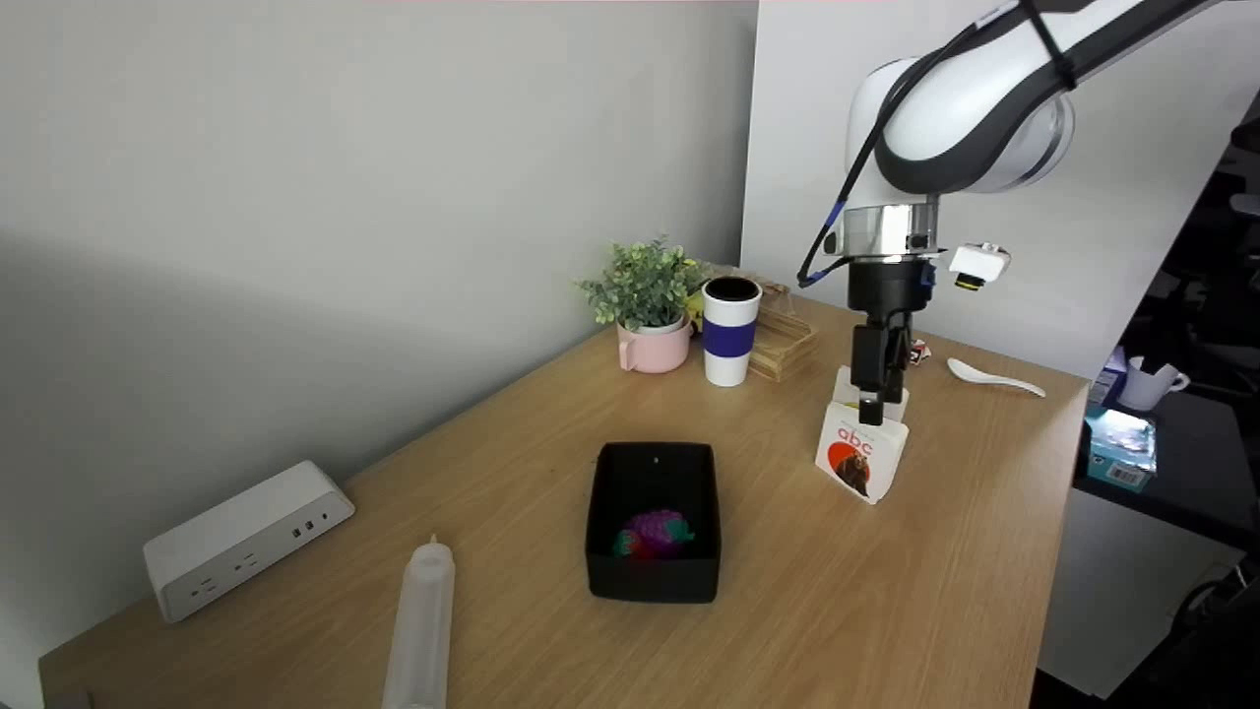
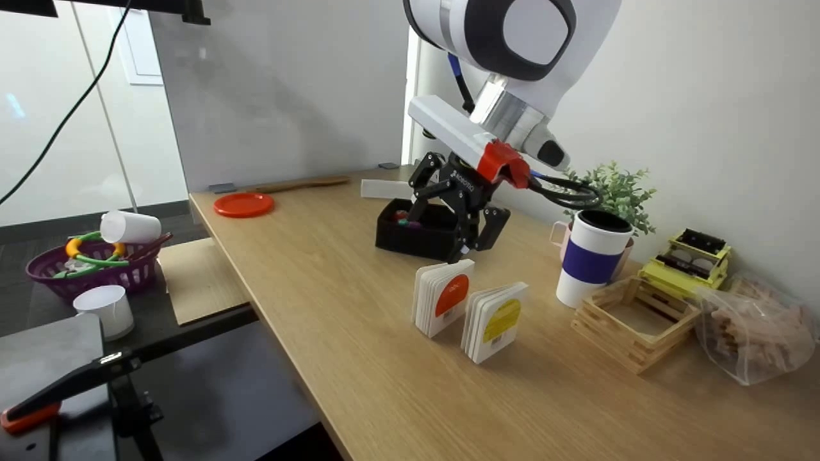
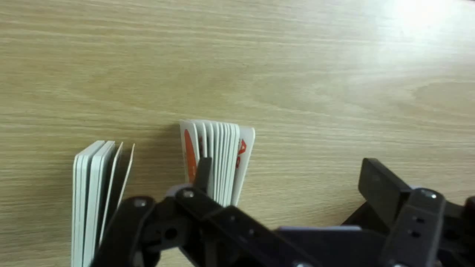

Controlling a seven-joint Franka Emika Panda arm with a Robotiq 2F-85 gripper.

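Observation:
Two small white board books stand upright on the table, with pages slightly fanned. One has an orange-red circle and the other a yellow one. In exterior view 1 the nearer book's front reads "abc". My gripper points down over the books with its fingers wide apart and nothing held. In the wrist view, one finger overlaps the orange-marked book, while the opposite finger is over bare table. The other book lies left of both fingers, partly covered by the gripper.
A black bin holds purple, red and green items. The white cup with a purple band, a wooden crate and a pink potted plant stand near the wall. A white spoon lies farther back. Table between bin and books is clear.

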